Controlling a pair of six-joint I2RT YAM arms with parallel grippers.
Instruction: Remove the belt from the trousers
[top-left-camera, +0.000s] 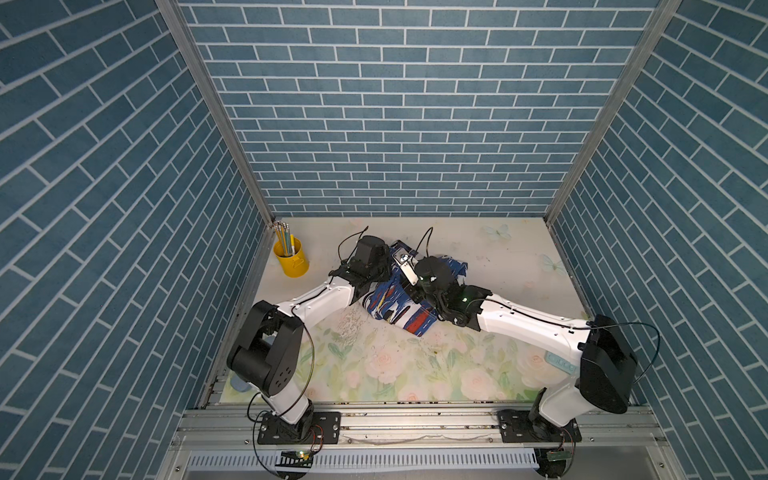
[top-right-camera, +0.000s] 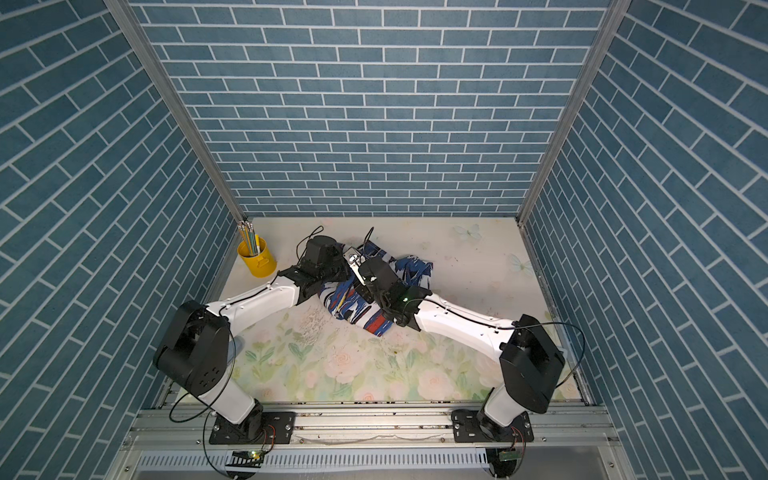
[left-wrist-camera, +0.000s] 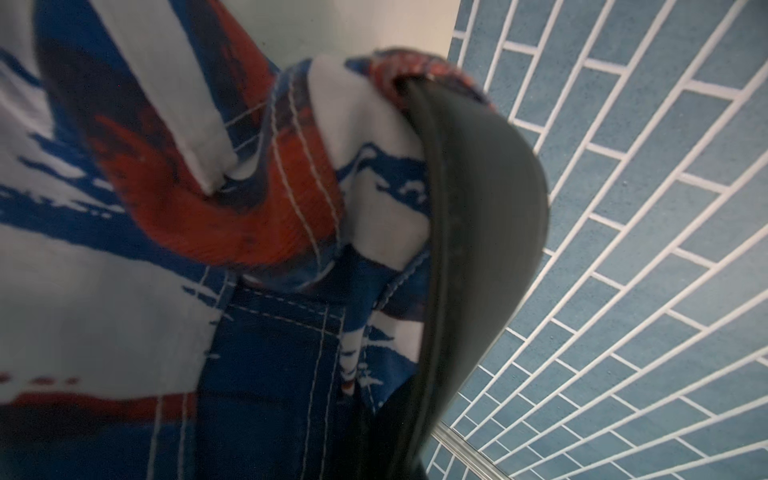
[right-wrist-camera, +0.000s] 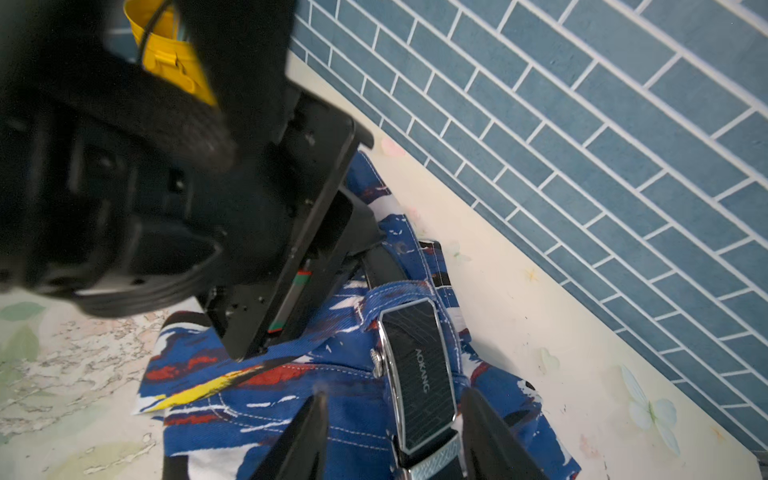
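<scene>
Blue, red and white patterned trousers (top-left-camera: 404, 316) lie mid-table. In the right wrist view a black belt's silver-framed buckle (right-wrist-camera: 417, 376) lies along their waistband. My left gripper (top-left-camera: 385, 268) is shut on the black belt at the trousers' waist; a close fold of fabric and a dark curved strip (left-wrist-camera: 480, 200) fill its wrist view. My right gripper hovers just over the buckle, fingers apart on either side of it, part open.
A yellow cup of pens (top-left-camera: 291, 260) stands at the back left. The table (top-left-camera: 512, 248) is clear at the back right. A pale blue object (top-left-camera: 562, 361) lies under the right arm at the front right.
</scene>
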